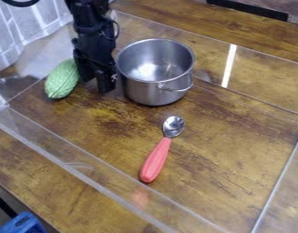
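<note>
My black gripper [95, 75] is low at the upper left of the camera view, between a pale green striped cabbage-like vegetable [61, 80] and a steel pot [155, 89]. Its fingers are dark and overlap each other, so I cannot tell whether it is open or shut, or whether it touches the vegetable. The pot stands upright and looks empty inside. A spoon with a pink handle [155, 157] and a metal bowl lies in the lower middle of the wooden surface [236, 136].
Clear plastic walls [17, 127] edge the wooden surface at the left and front. A blue object [27, 225] sits outside at the bottom left corner. The right half of the surface is clear.
</note>
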